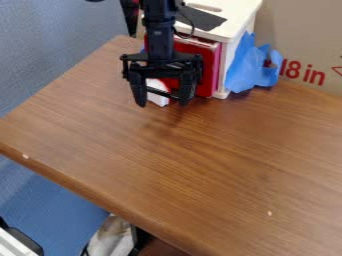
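The black gripper (162,92) hangs at the top middle of the camera view, in front of a white toy cabinet (225,14) with a red front (205,70). Its two fingers stand apart, pointing down near the table top. A small white piece (158,94) shows behind and between the fingers; whether it touches them I cannot tell. The red front is partly hidden by the gripper and arm.
A blue crumpled object (253,68) sits right of the cabinet, against a cardboard panel (305,40) with red print. The wooden table (174,180) is clear in front, with its edge running along the left.
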